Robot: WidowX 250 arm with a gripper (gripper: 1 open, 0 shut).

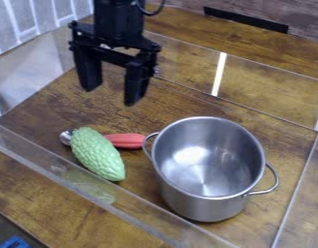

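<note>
My black gripper (112, 77) hangs over the back left of the wooden surface, high in the view, above a pale green bumpy vegetable (97, 155). Its fingers are open. A red-handled utensil (123, 139) with a metal end lies behind the vegetable, partly hidden by it. A steel pot (206, 189) with two loop handles stands upright at the right, empty.
Clear plastic edges (275, 223) border the wooden work area (174, 102). The wood behind the pot and beneath the gripper is clear. A white slatted rail stands at the back left.
</note>
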